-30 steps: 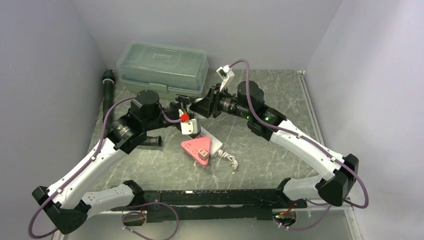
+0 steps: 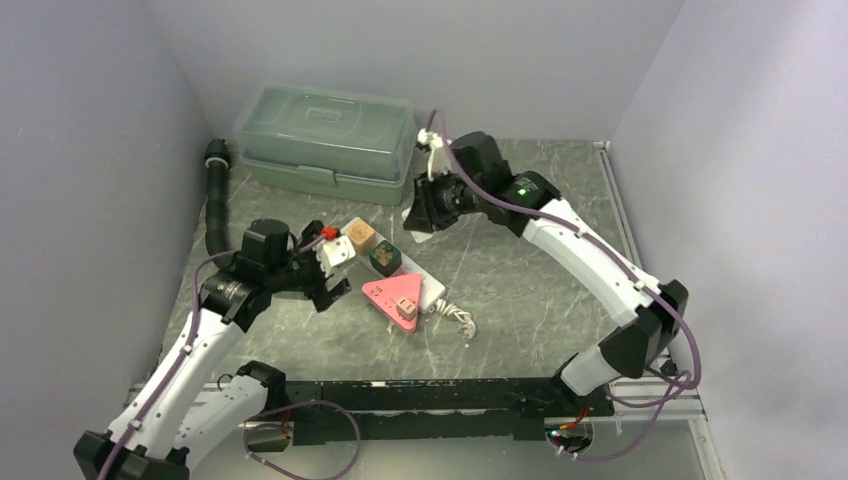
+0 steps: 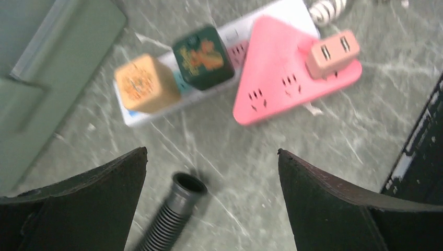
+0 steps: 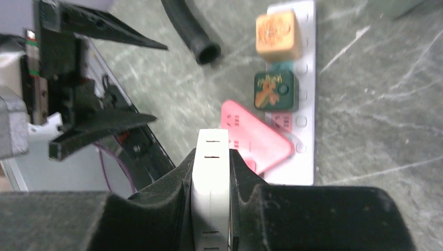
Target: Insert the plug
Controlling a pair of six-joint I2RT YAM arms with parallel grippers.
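My right gripper is shut on a white oblong block [image 4: 210, 178], likely the plug; any prongs are hidden. From above, a white part of it [image 2: 415, 232] shows by the dark fingers, over the middle of the table. Left of it, my left gripper stands open and empty, its fingers [image 3: 324, 188] apart. A white power strip [image 3: 284, 10] lies on the table, carrying an orange-yellow cube [image 3: 146, 86] and a dark green cube [image 3: 203, 57]. Against the strip rests a pink triangular socket board [image 3: 282, 68] with a pinkish block [image 3: 334, 52] on it.
A translucent green box [image 2: 325, 135] stands at the back left. A black ribbed hose [image 2: 217, 205] lies along the left side, its open end [image 4: 206, 52] near the strip. The strip's coiled white cable [image 2: 455, 315] lies right of it. The right side of the table is clear.
The grippers have parted: the left has swung left and toward the front, the right slightly away from it, with something white by its fingers. The strip's two cubes are now uncovered.
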